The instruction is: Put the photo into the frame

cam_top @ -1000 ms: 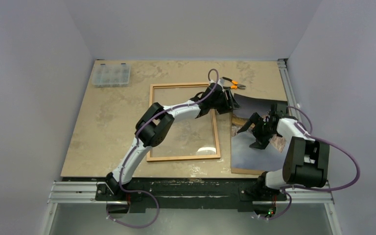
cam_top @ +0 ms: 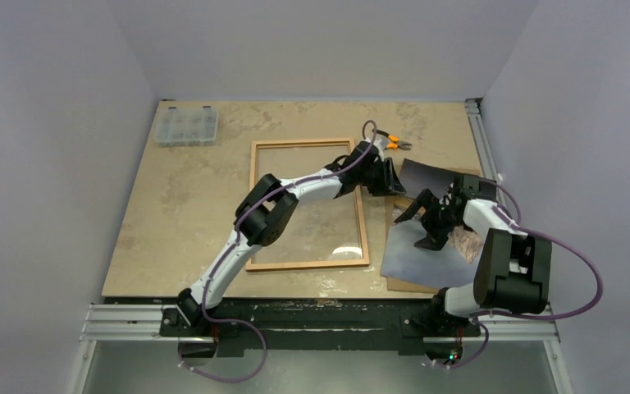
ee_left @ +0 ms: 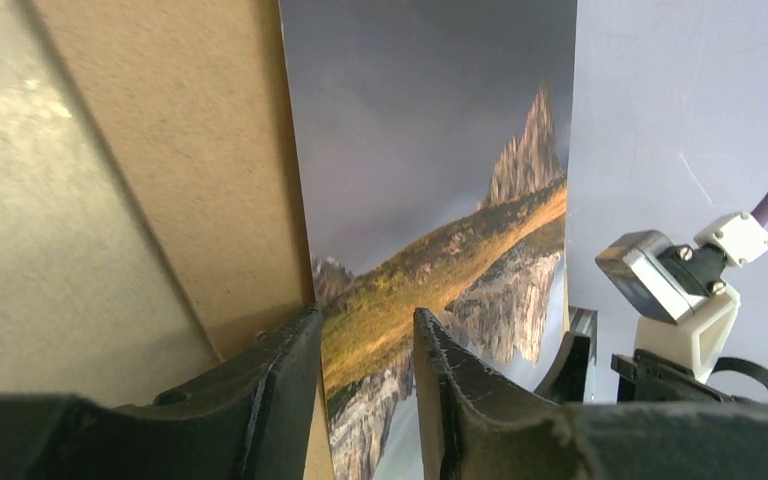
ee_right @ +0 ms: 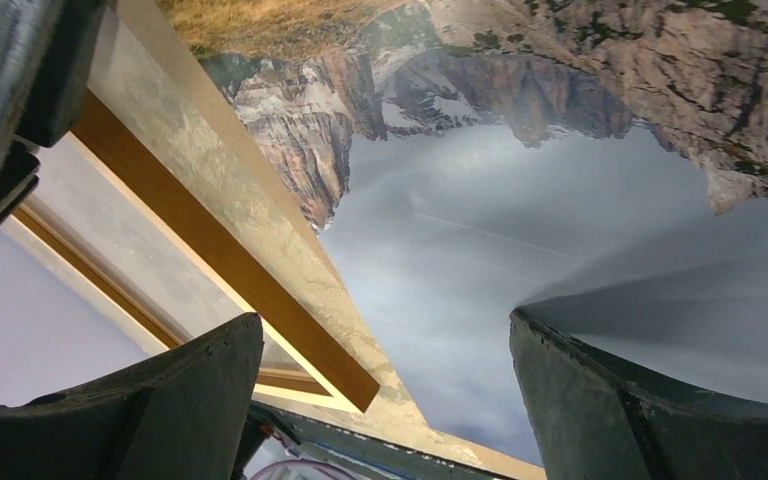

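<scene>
The photo [cam_top: 414, 261], a mountain landscape, lies slightly turned on a brown backing board [cam_top: 410, 286] at the right. Its left edge runs between the narrowed fingers of my left gripper, which is shut on it near the far left corner. Over the photo's near part, my right gripper stands open and grips nothing. One of its fingertips [ee_right: 522, 318] seems to press on the photo, where a crease spreads out. Left of the photo lies the wooden frame [cam_top: 312, 265], under my left arm. The right arm hides the photo's right side.
Orange-handled pliers [cam_top: 393, 141] lie just beyond the photo and left gripper. A clear divided box [cam_top: 186, 127] sits at the far left. A wall [cam_top: 574, 164] closes off the right side. The table's near left part is bare.
My left gripper has moved a little to the right and nearer. The photo's far edge has shifted right and its near left corner left, so it sits turned on the board. The right arm has shifted slightly to the left.
</scene>
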